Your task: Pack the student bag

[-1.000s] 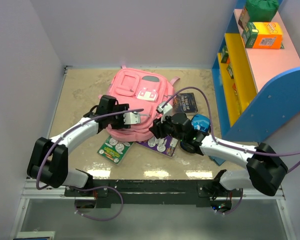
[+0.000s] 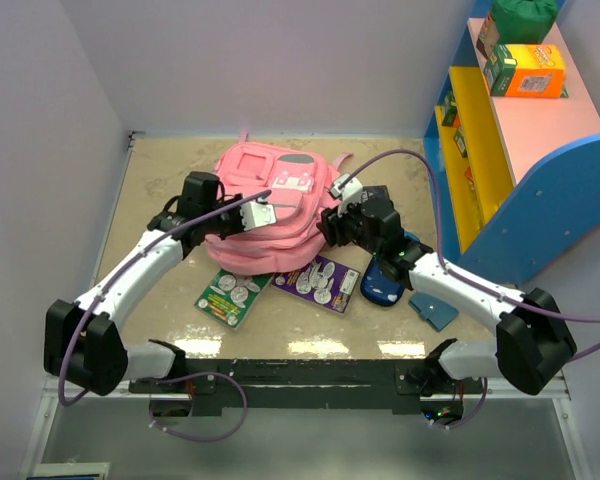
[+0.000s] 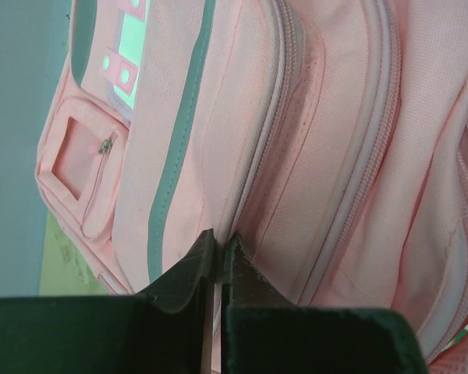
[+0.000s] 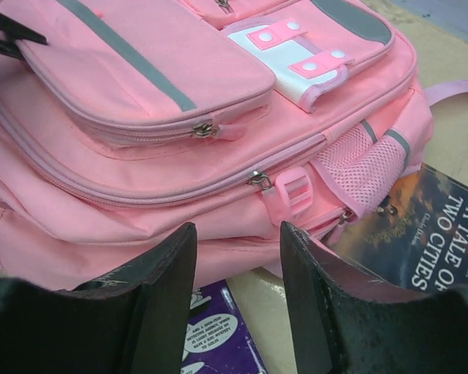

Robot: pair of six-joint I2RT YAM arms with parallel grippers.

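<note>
A pink student bag (image 2: 265, 250) lies on its back, its front pockets facing up and its near part lifted and rounded. My left gripper is shut on the zipped edge of the front pocket (image 3: 242, 132); the tips pinch a fold of fabric. Beside the bag's right side my right gripper stands part open, nothing between its fingers, facing a pink buckle (image 4: 288, 195) and a zipper. Near the bag lie a green book (image 2: 232, 298), a purple book (image 2: 320, 283) and a dark book (image 4: 429, 234) titled "A Tale of Two Cities".
A dark blue case (image 2: 382, 285) and a teal-blue item (image 2: 435, 310) lie right of the books, partly under the right arm. A blue and yellow shelf (image 2: 460, 200) with boxes stands at the right. Free table shows left of the bag.
My left gripper has moved left and slightly up in the top view, raising the bag's near part, which bulges more. My right gripper has shifted right and up.
</note>
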